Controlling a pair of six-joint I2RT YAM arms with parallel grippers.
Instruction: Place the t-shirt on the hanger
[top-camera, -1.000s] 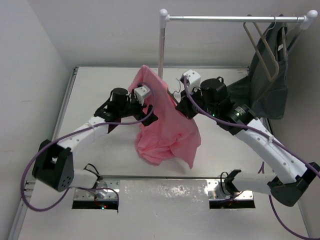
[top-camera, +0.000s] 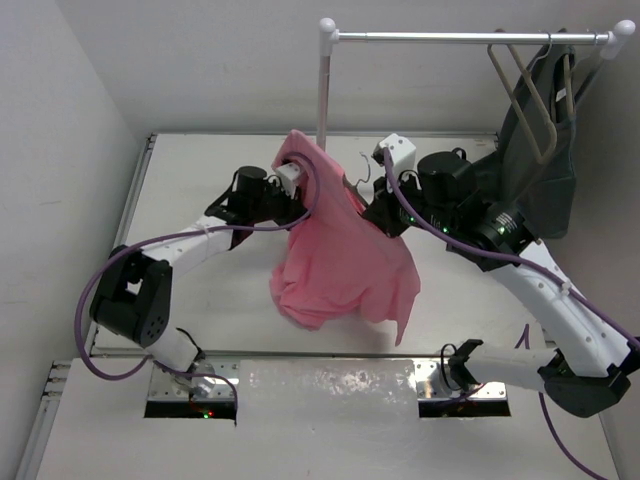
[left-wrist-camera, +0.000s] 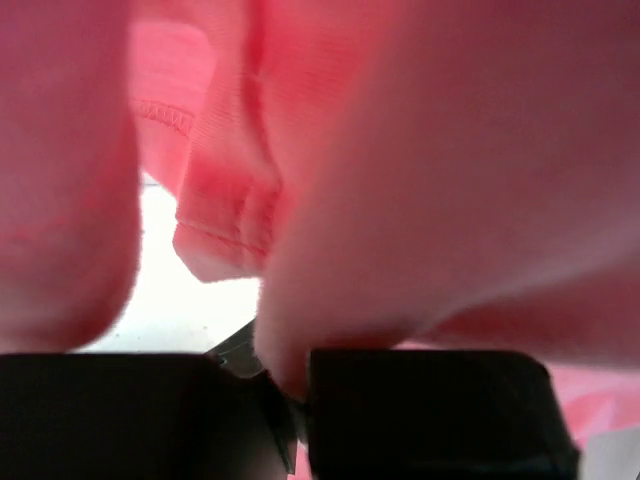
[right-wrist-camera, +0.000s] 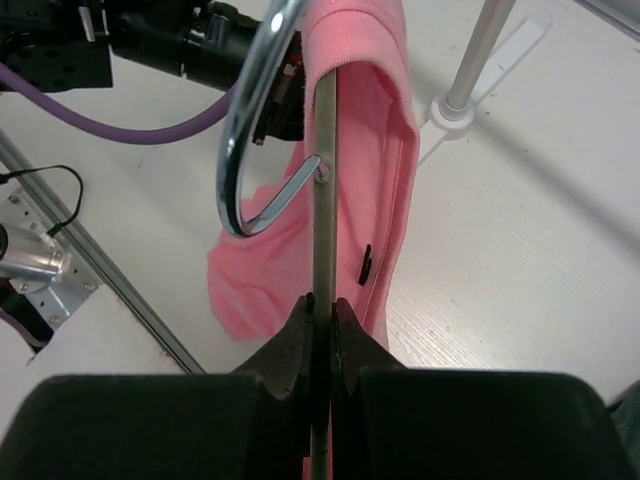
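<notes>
The pink t-shirt (top-camera: 340, 262) hangs between my two arms, its lower part bunched on the table. In the right wrist view, the hanger (right-wrist-camera: 325, 225) runs up into a fold of the shirt, and its metal hook (right-wrist-camera: 230, 165) stands free to the left. My right gripper is shut on the hanger bar. At the shirt's upper left edge is my left gripper (top-camera: 298, 208). Pink cloth (left-wrist-camera: 290, 345) runs down between its dark fingers in the left wrist view, and they are shut on it. How far the hanger reaches inside the shirt is hidden.
A white rack rail (top-camera: 470, 38) crosses above the back of the table. Dark garments (top-camera: 545, 150) and empty hangers (top-camera: 530, 110) hang at its right end. Bare table (top-camera: 180, 300) lies on the left.
My right gripper has shifted rightward with the hanger, and the shirt's lower right side has swung right. My left gripper has moved slightly and turned; its fingers look closer together.
</notes>
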